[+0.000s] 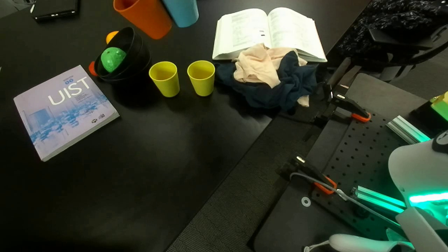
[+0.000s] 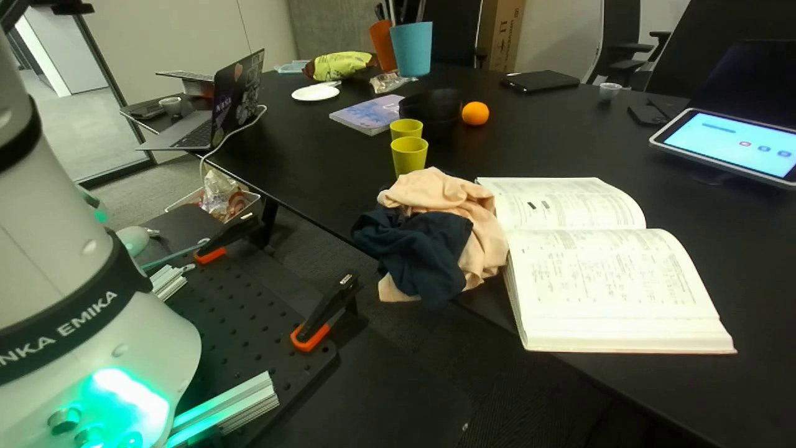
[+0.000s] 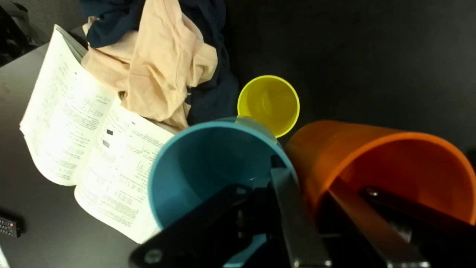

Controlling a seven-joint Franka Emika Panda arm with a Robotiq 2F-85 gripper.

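Observation:
A blue cup and an orange cup are side by side in the wrist view, mouths toward the camera. My gripper is shut on their adjoining walls, one finger inside each cup. Exterior view 2 has the blue cup above the far part of the table, the orange cup partly behind it. At the top of exterior view 1, the orange cup leans beside the blue cup; the gripper is out of frame there. Two yellow cups stand upright on the table, apart.
Black bowls hold a green ball. An open book lies beside crumpled cloths at the table edge. A UIST book lies left. The front table surface is clear.

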